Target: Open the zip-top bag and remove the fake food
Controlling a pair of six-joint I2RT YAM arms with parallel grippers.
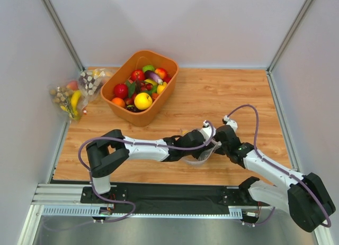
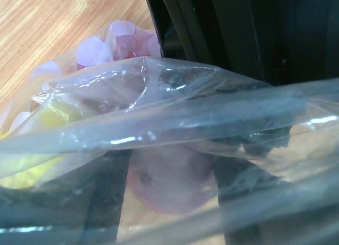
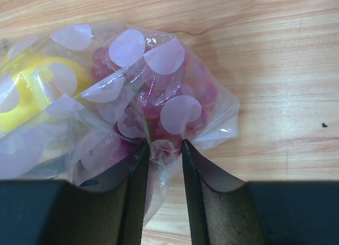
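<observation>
A clear zip top bag with pale purple dots lies under both grippers near the table's front. In the right wrist view, red grapes and a yellow fruit show through its plastic. Clear film crosses the left wrist view, covering my left gripper. The left fingers stand wide apart, with a pinkish round fruit visible between them through the film. My right gripper is partly open over the grape end of the bag. Wrinkled plastic shows in its narrow gap; a grip on it cannot be made out.
An orange bin full of fake fruit stands at the back left. Two more filled clear bags lie by the left wall. The table's back right is bare wood.
</observation>
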